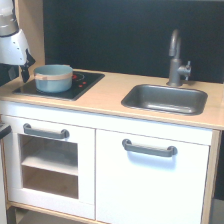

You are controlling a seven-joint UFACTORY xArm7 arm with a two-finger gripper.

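Observation:
My gripper is at the far left, below the white arm, just left of and slightly above a light blue pot. Its dark fingers are small, and whether they are open or shut is unclear. The pot sits on the black stovetop of a toy kitchen, with a pinkish band near its rim.
A steel sink with a grey faucet is on the right of the wooden counter. Below are a white cabinet door and an open-fronted compartment. A dark backboard stands behind.

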